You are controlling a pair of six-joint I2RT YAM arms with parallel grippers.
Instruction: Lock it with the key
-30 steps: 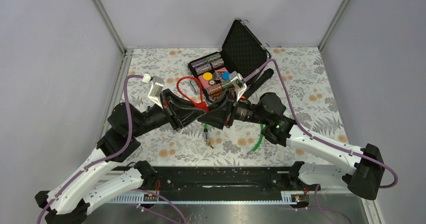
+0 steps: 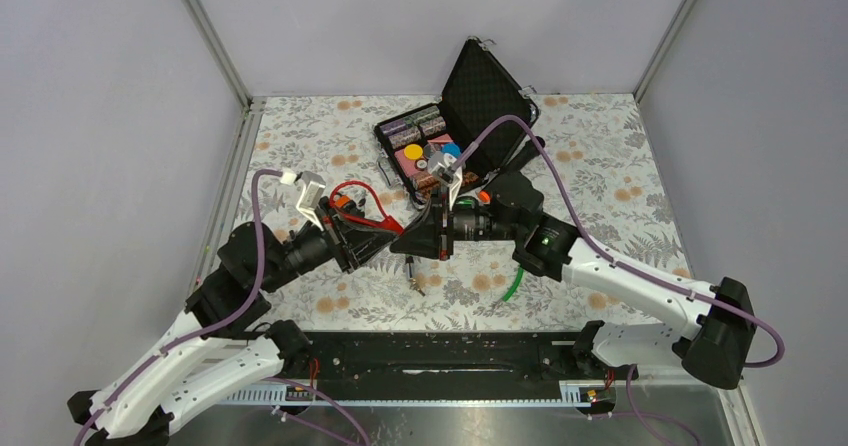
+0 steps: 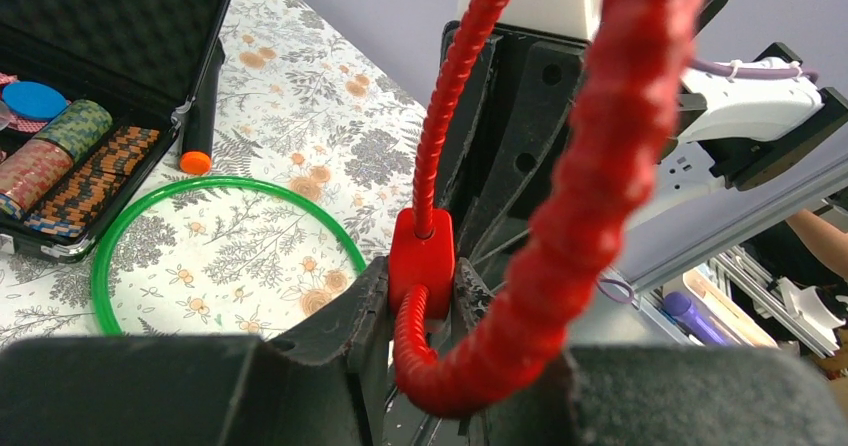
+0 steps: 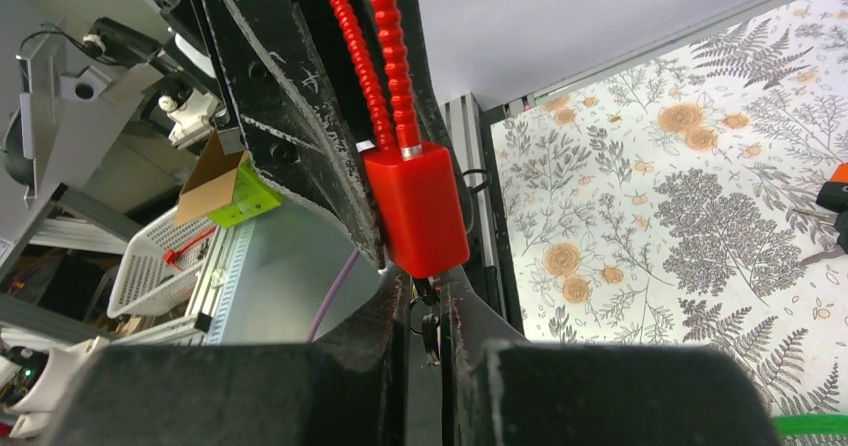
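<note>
A small red padlock body [image 3: 420, 251] with a red corded loop is gripped by my left gripper, which is shut on its sides. My right gripper is shut on a small dark key [image 4: 428, 291], with a ring hanging between the fingers. The key meets the lower end of the red lock [image 4: 425, 206] in the right wrist view; how deep it sits cannot be seen. From above, both grippers come together over the middle of the table, and the loop [image 2: 352, 183] leans to the left.
An open black case [image 2: 490, 91] with poker chips stands at the back. On the table lie a green cable [image 3: 240, 181], a black cylinder with an orange end [image 3: 197, 161] and loose keys [image 4: 825, 256]. The table's right side is mostly clear.
The red lock and its loop have shifted left and tipped further over to the left. Both grippers have turned and moved slightly left, staying close together.
</note>
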